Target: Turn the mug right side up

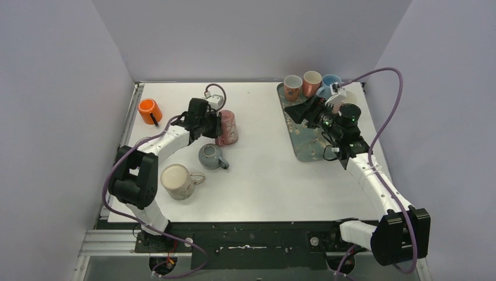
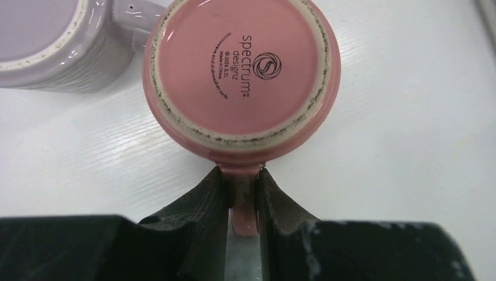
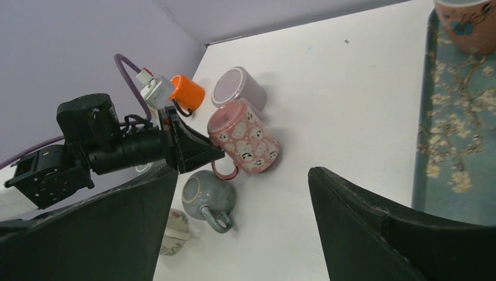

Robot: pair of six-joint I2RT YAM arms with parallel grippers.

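A pink patterned mug (image 1: 229, 127) is bottom-up on the left half of the table, or just above it; I cannot tell whether its rim touches. In the left wrist view its round base (image 2: 234, 64) faces the camera, printed with a maker's mark. My left gripper has one finger on each side of the mug's handle (image 2: 244, 213), closed against it. From the right wrist view, the mug's patterned side (image 3: 251, 140) shows beside the left fingers. My right gripper is open and empty, high over the tray side.
Close by are a grey-blue mug (image 1: 209, 157), a cream mug (image 1: 177, 182), an orange mug (image 1: 149, 110) and a lilac mug (image 3: 238, 88). A green tray (image 1: 307, 146) with several cups stands at right. Mid-table is clear.
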